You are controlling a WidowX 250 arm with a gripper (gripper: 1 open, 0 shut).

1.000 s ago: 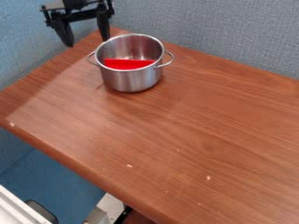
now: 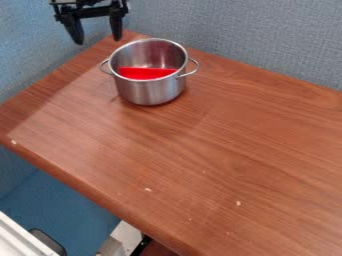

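My black gripper [image 2: 96, 30] hangs high at the top left of the camera view, open, with nothing between its two fingers. It is above and to the left of a steel pot [image 2: 150, 88] with two side handles, which stands upright on the wooden table [image 2: 214, 170] near its back left. Inside the pot lies something red [image 2: 144, 73], its shape partly hidden by the rim.
The table's middle, right and front are clear. Its left edge runs diagonally, with blue floor beside it. A blue-grey padded wall [image 2: 254, 40] stands behind. White and metal items sit at the bottom left, off the table.
My gripper has risen a little toward the top edge of the view over the last second. The pot and red item have not visibly moved.
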